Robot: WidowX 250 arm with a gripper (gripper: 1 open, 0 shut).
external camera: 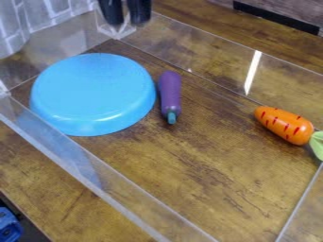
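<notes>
A blue round plastic disc [91, 95], like an upturned plate or lid, lies on the wooden floor at the left. Just right of it is a purple toy eggplant [171, 93] with a teal tip. An orange toy carrot [284, 124] with green leaves lies at the right. Only the dark lower parts of my gripper [124, 13] show at the top edge, above and behind the disc; whether it is open or shut is unclear.
Clear plastic walls [94, 187] border the work area. A small blue object [7, 227] sits outside at the bottom left. The middle and lower right of the floor are clear.
</notes>
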